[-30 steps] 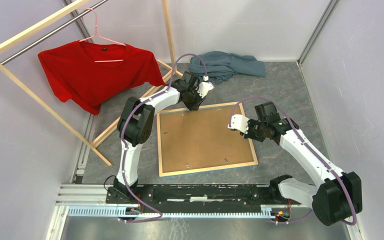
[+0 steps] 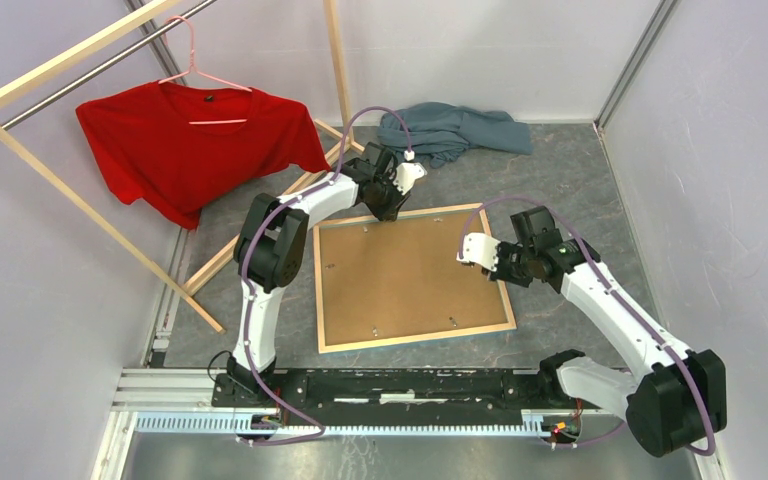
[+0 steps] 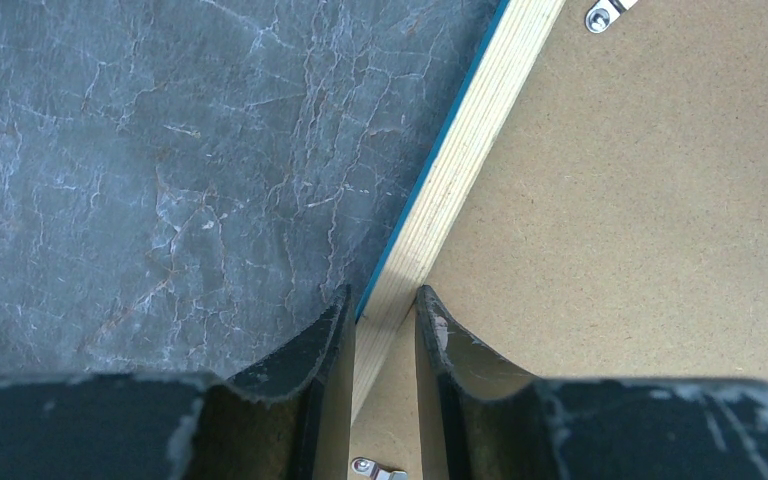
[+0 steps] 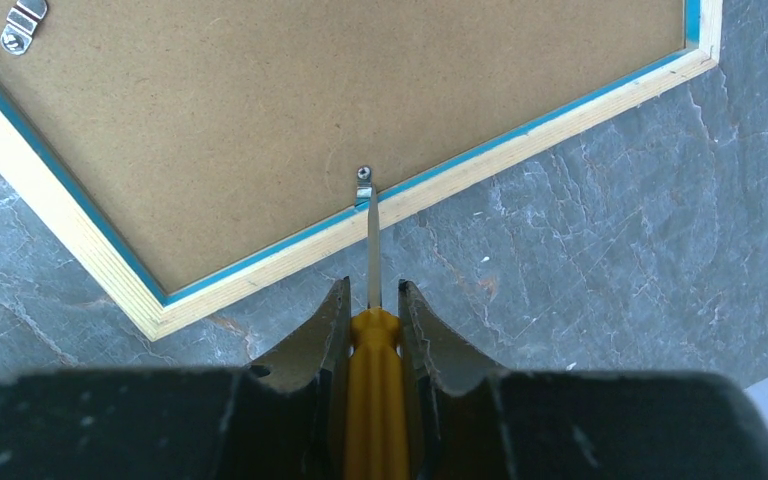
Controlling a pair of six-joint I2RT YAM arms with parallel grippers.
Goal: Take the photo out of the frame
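Observation:
The picture frame lies back side up, its brown backing board (image 2: 410,275) inside a pale wooden rim (image 2: 400,342). In the left wrist view my left gripper is shut on the wooden rim (image 3: 460,140) at the far side. My right gripper is shut on the yellow handle of a screwdriver (image 4: 376,400). The screwdriver's thin blade reaches a metal clip (image 4: 364,188) at the rim's right side; whether the tip is under the clip I cannot tell. Another clip (image 4: 23,25) shows farther along the board.
A red shirt (image 2: 200,140) hangs from a wooden rack (image 2: 70,60) at the left. Behind the frame lies a folded grey-blue cloth (image 2: 450,132). Grey floor (image 2: 570,160) is free at the back right.
My right arm has shifted very slightly at the frame's right edge. The left arm and the frame have stayed in place.

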